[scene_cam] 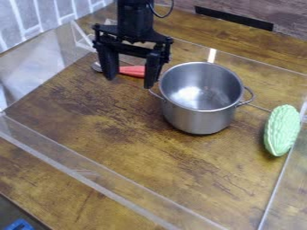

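My black gripper (128, 70) hangs open at the upper middle, its two fingers pointing down with nothing seen between them. Just behind and under it lies a red object (136, 71), partly hidden by the fingers, with a silvery piece at its left end. A steel pot (198, 112) with two side handles stands to the right of the gripper, empty inside as far as shows. A pale green cabbage-like object (282, 131) lies at the far right.
The wooden table (108, 162) is clear at the front and left. Clear low walls border it, and a grey wall with a white brick pattern stands at the back left.
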